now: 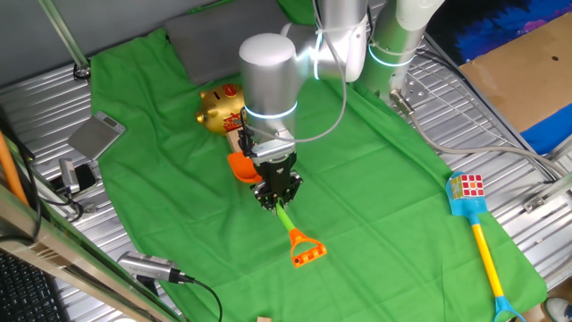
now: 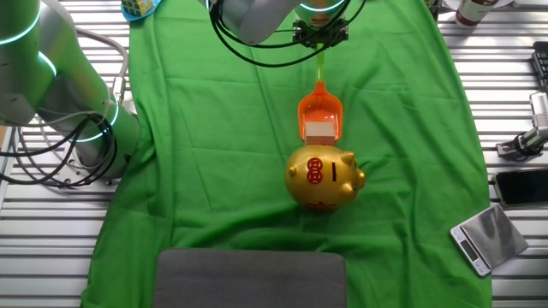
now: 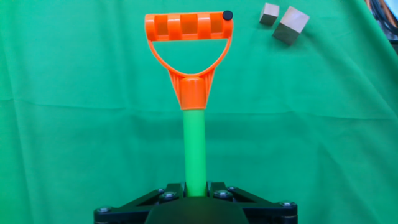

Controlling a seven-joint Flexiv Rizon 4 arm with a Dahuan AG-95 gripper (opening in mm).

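Note:
My gripper [image 1: 279,202] is shut on the green shaft of a toy shovel, whose orange D-shaped handle [image 1: 307,249] points toward the front of the cloth. In the wrist view the green shaft [image 3: 195,146] runs straight out from between the black fingers. At its other end, the orange scoop [image 2: 320,109] has a pale wooden block [image 2: 320,132] at its mouth. Right behind that block stands a golden piggy bank [image 2: 324,176]; whether block and bank touch, I cannot tell.
Two wooden blocks [image 3: 291,25] lie beyond the handle. A blue and yellow shovel [image 1: 485,255] with a puzzle cube [image 1: 466,186] on its blade lies at the right. A dark grey pad [image 2: 250,278] and a small scale [image 2: 490,239] flank the bank. Green cloth is clear around the handle.

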